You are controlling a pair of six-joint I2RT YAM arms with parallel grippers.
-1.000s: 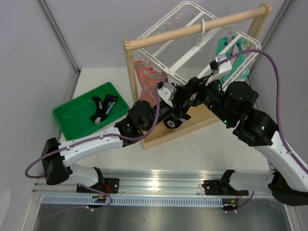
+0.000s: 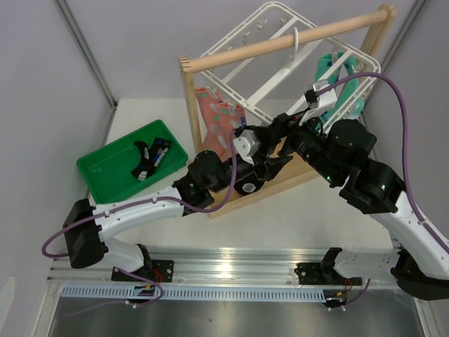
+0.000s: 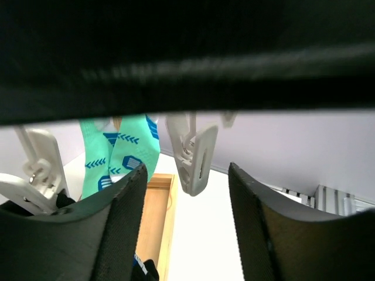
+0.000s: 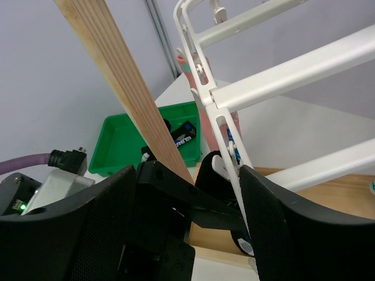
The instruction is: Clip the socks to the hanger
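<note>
My left gripper stands part open in the left wrist view, fingers apart, nothing gripped showing between them. Beyond the fingers hangs an empty white clip [image 3: 196,155]. My right gripper is also part open; its right finger is close against the edge of the white hanger [image 4: 281,73], and the black left gripper reaches across its gap. A black sock [image 2: 249,184] hangs below the hanger, near my left gripper; its upper end is hidden. Pink socks [image 2: 219,121] hang at the hanger's left side, teal socks [image 2: 349,91] at the right.
A wooden rack [image 2: 284,43] carries the hanger. The green tray [image 2: 98,167] at left holds more black socks [image 2: 150,158]. Both arms crowd together at the hanger's front edge; the white table [image 2: 316,221] in front is clear.
The left gripper has shifted and turned slightly at the hanger's front edge. The black sock has moved a little down and left. The right arm looks nearly still.
</note>
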